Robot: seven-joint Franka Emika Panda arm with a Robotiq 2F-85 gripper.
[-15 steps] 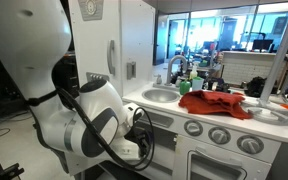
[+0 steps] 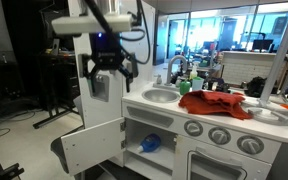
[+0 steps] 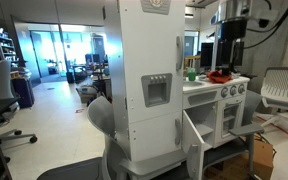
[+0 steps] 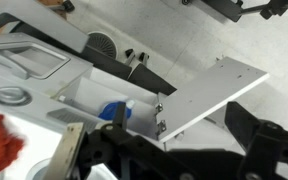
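My gripper is open, its black fingers wide apart with nothing between them in the wrist view. In exterior view 1 it hangs high above the toy kitchen's left side, blurred. Below it a white cabinet door (image 2: 92, 145) stands swung open; the wrist view shows the same door (image 4: 216, 98) from above, clear of the fingers. Inside the cabinet lies a blue object (image 2: 150, 143), partly visible from above too (image 4: 114, 108).
On the counter are a round sink (image 2: 161, 95), green bottles (image 2: 197, 84) and a red cloth (image 2: 212, 104). An oven door (image 2: 216, 166) is at the right. A tall white fridge unit (image 3: 152, 80) stands to one side. Open floor (image 4: 169, 35) surrounds the door.
The arm has risen from low in front of the cabinet to well above the counter. The open door and the blue object are now uncovered in exterior view 1.
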